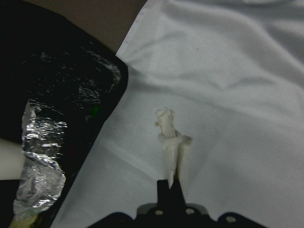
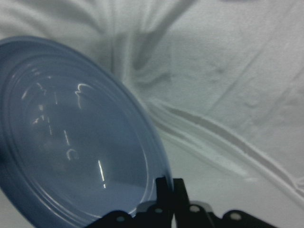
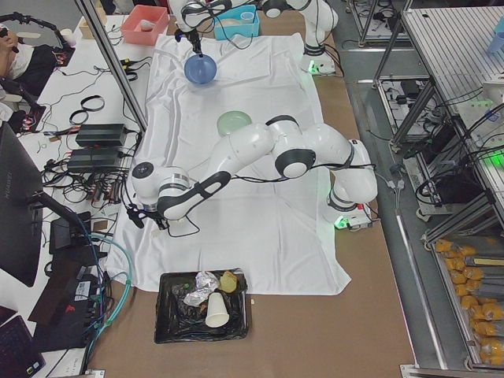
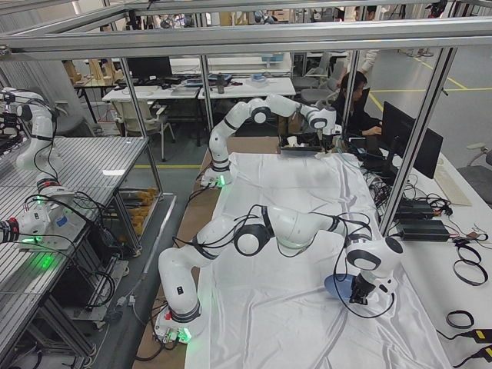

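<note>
A crumpled strip of off-white scrap (image 1: 168,142), like paper, is pinched in my left gripper, above the white cloth just beside the black bin (image 1: 80,71). The bin holds foil (image 1: 40,171), a white cup (image 3: 217,311) and a yellow scrap (image 3: 227,281). My right gripper is shut on the rim of a blue plate (image 2: 80,133) at the cloth's far end. A green plate (image 3: 234,118) lies mid-cloth, nearer than the blue one.
A red box (image 3: 144,24) and a cyan box (image 3: 236,24) stand at the far end. Monitors and cables line the desk (image 4: 453,292) beside the cloth. The near half of the cloth is largely clear.
</note>
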